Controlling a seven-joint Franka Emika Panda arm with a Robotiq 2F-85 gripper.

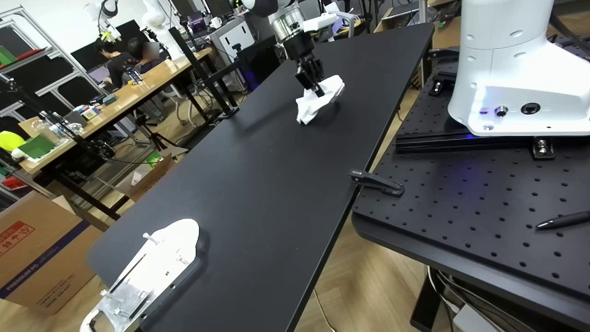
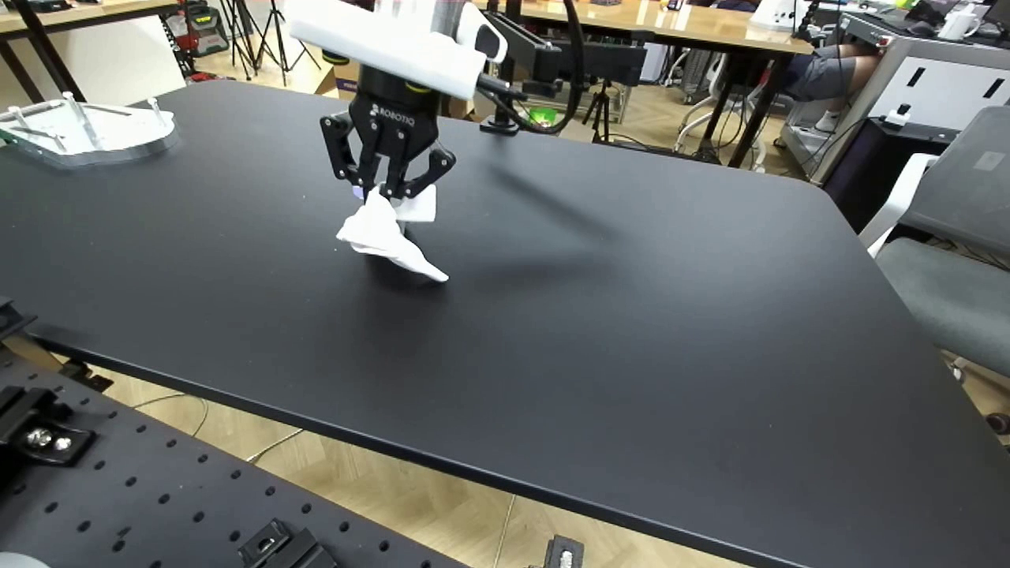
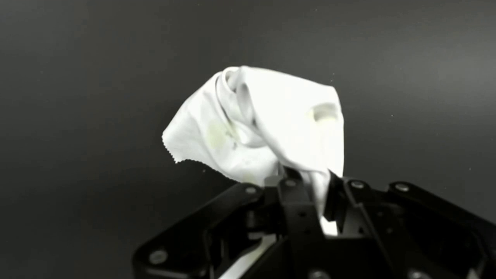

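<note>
A crumpled white cloth is pinched in my gripper, whose fingers are shut on a fold of it. Faint yellowish stains mark the cloth in the wrist view. In exterior view 2 the gripper points down, the cloth drooping beneath it with one corner low toward the tabletop. Exterior view 1 has the gripper over the far part of the table, the cloth spreading to both sides. Whether its lowest edge touches the surface is hard to tell.
The black table is mostly bare around the cloth. A white plate-like fixture with upright pegs lies at its near left end. A perforated board with the white robot base adjoins the right edge, where a black clamp sits.
</note>
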